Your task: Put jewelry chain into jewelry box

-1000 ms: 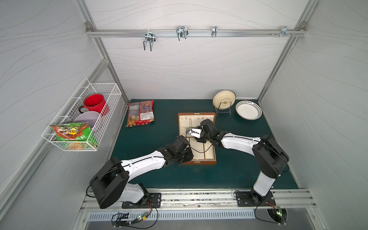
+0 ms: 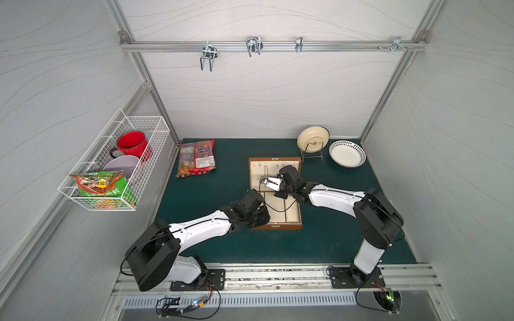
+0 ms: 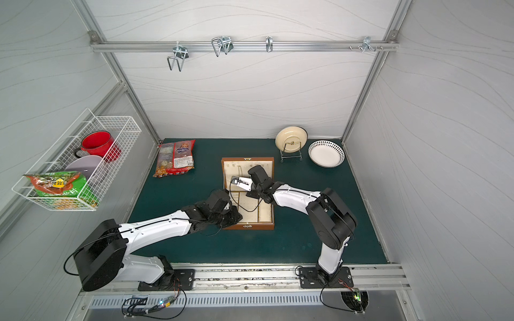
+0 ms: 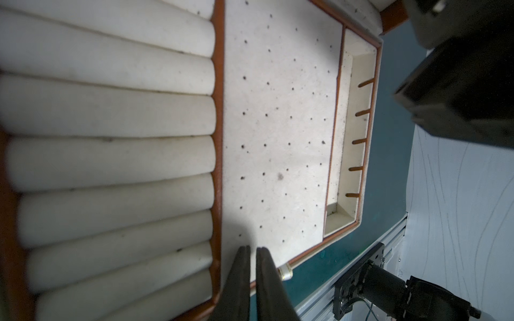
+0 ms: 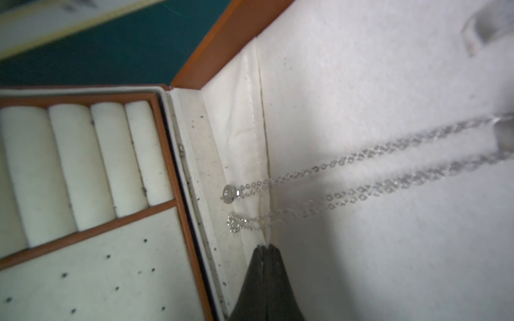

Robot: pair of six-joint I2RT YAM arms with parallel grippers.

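Note:
A silver chain (image 5: 369, 152) runs in strands along the inside of the open jewelry box's pale lid (image 5: 385, 240). Its strands end in small pendants (image 5: 229, 193) over the cloth pocket (image 5: 238, 133) near the hinge. My right gripper is shut at that pocket's edge, just below the pendants; whether cloth is between its fingers I cannot tell. In the left wrist view, my left gripper is shut low at the front rim of the jewelry box (image 4: 216, 133). A thin dark line shows between its fingers, and what they grip is hidden.
Ring rolls (image 4: 112, 112) and a pinholed panel (image 4: 278, 117) fill the box's base. A snack bag (image 2: 196, 158) lies back left; a stand with a cream plate (image 2: 313, 138) and a white bowl (image 2: 347, 153) are back right. The table's front is clear.
The right gripper has shifted slightly over the lid. My left arm has not moved.

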